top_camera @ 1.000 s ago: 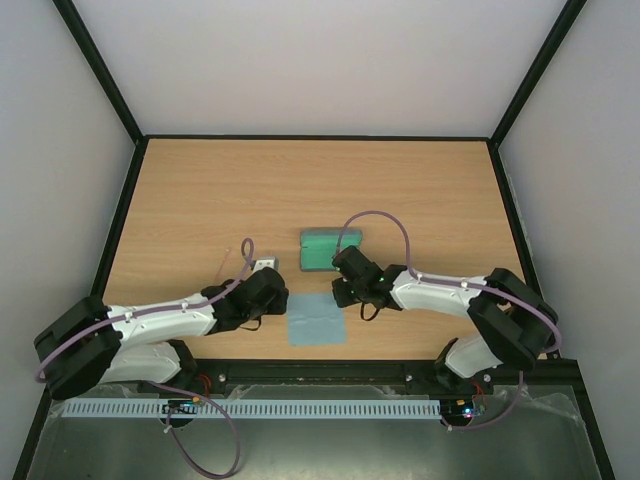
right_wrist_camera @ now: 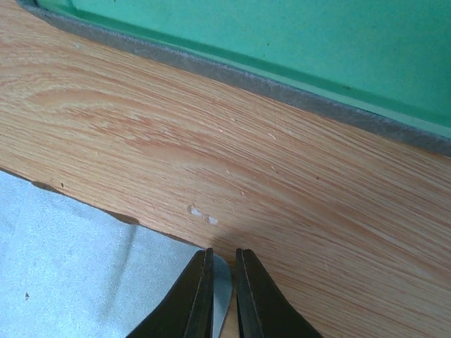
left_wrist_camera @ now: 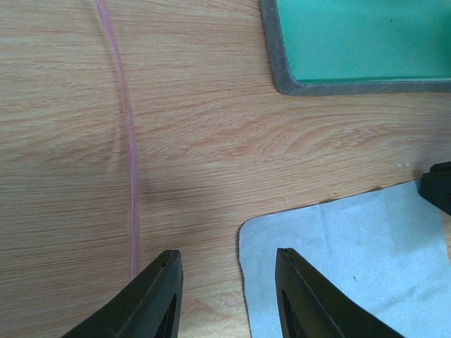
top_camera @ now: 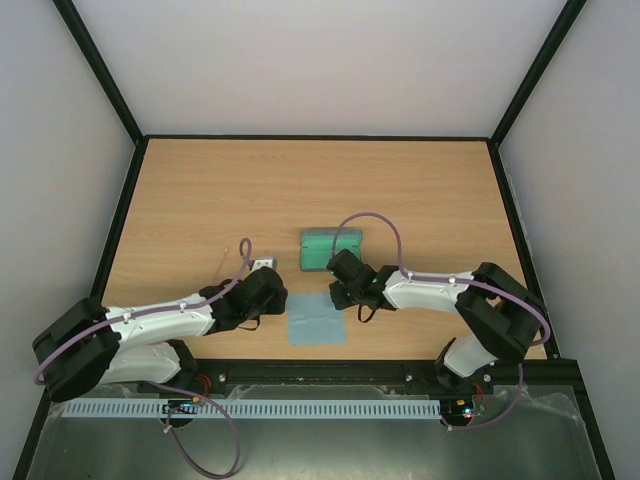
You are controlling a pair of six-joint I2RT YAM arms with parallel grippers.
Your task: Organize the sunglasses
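Observation:
No sunglasses show in any view. A green case [top_camera: 331, 252] with a grey rim stands at the table's middle; both wrist views show its green inside. In front of it, a light blue cloth [top_camera: 316, 322] lies flat. My left gripper is part open above the cloth's left corner, with nothing held between its fingers. At the cloth's right far corner, my right gripper is shut to a narrow gap. The cloth [right_wrist_camera: 221, 278] shows in that gap; whether it is pinched or just lies below, I cannot tell.
A whitish part of the left arm sits behind the left gripper, partly covered by it. A purple tube [left_wrist_camera: 132, 162] hangs across the left wrist view. The wooden table [top_camera: 320, 180] is clear behind the case and widely to the right.
My right arm has shifted slightly left along the cloth's far edge. The left arm, the case and the cloth look almost the same.

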